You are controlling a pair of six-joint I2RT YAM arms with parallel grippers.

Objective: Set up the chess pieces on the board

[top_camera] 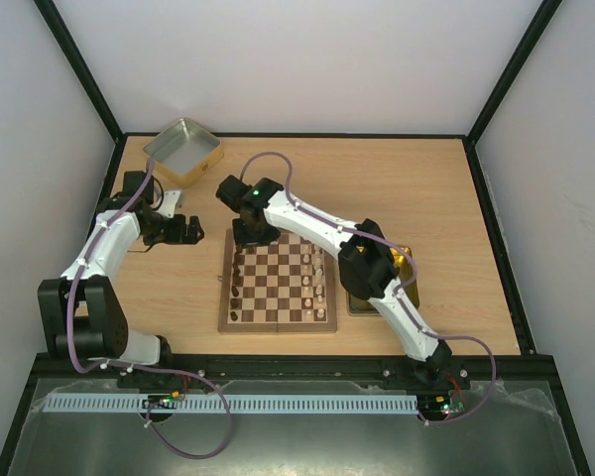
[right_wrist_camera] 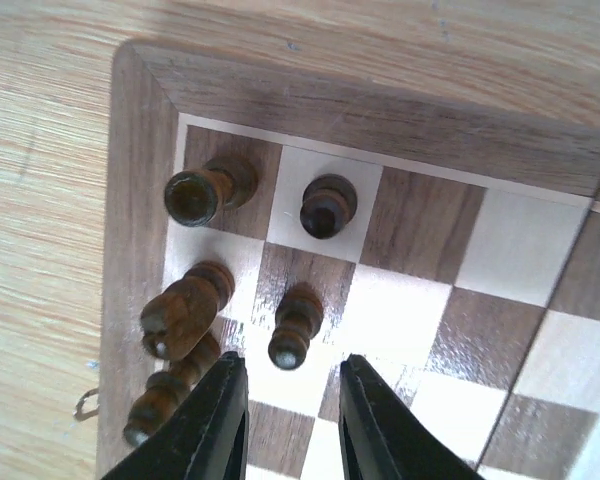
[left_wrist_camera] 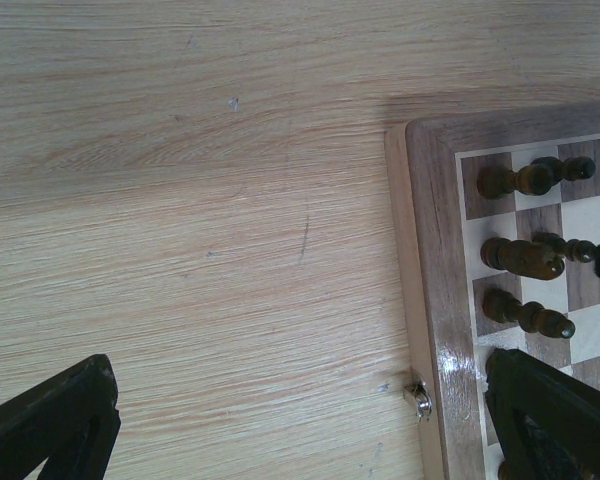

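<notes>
The chessboard [top_camera: 278,328] lies on the table, dark pieces along its left side and light pieces [top_camera: 319,290] along its right. Over its far left corner hovers my right gripper, fingers apart and empty. Just beyond its fingertips, a dark pawn [right_wrist_camera: 297,320] stands upright on a dark square. A second dark pawn [right_wrist_camera: 328,206] stands on the edge row beside the corner rook [right_wrist_camera: 208,190]; a knight [right_wrist_camera: 185,310] is next to that rook. My left gripper is open and empty, left of the board above bare wood.
An empty-looking tray [top_camera: 185,149] stands at the back left. Right of the board, partly under my right arm, a second tray [top_camera: 416,288] holds something yellow. A metal clasp [left_wrist_camera: 418,398] sticks out from the board's left side. The table's back and right are otherwise clear.
</notes>
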